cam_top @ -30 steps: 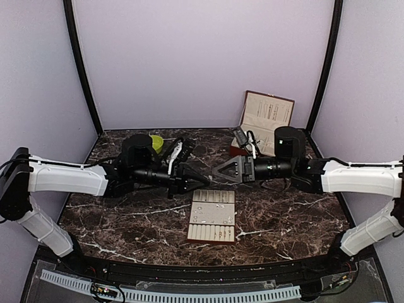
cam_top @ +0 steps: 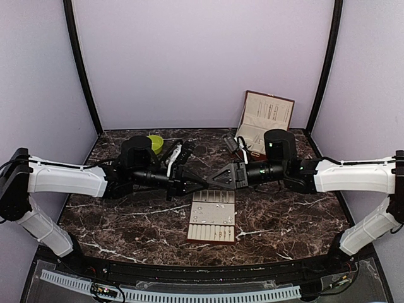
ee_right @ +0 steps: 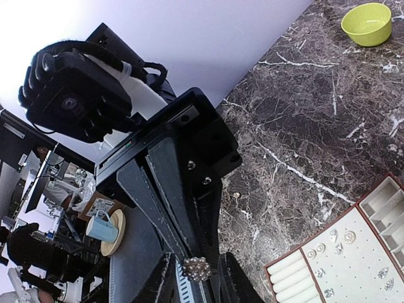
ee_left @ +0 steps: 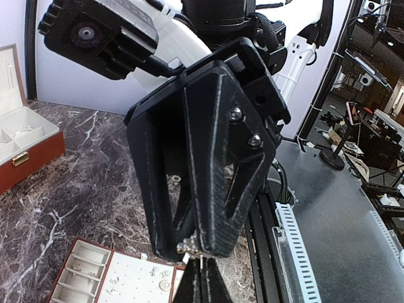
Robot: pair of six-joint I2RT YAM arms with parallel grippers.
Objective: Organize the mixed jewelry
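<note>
A small ring with a beaded, stone-set face (ee_right: 196, 269) is pinched at the tips of my left gripper, which is shut on its thin band. My right gripper is part open, its fingers on either side of the ring; whether they touch it I cannot tell. In the top view both grippers meet above the jewelry tray (cam_top: 213, 214). This tray has a pale middle panel with several earrings, ring rolls at the front and compartments at the back. The jewelry box (cam_top: 267, 113) stands open at the back right, necklaces hanging in its lid.
A yellow-green bowl (cam_top: 156, 142) stands at the back left, partly behind the left arm. One small ring-like piece (ee_right: 237, 195) lies on the marble tabletop. The marble on both sides of the tray is mostly clear.
Over the last second my right gripper has moved left and slightly downward in the top view, up to the left gripper's tips. The left arm has barely moved, and the tray stays put.
</note>
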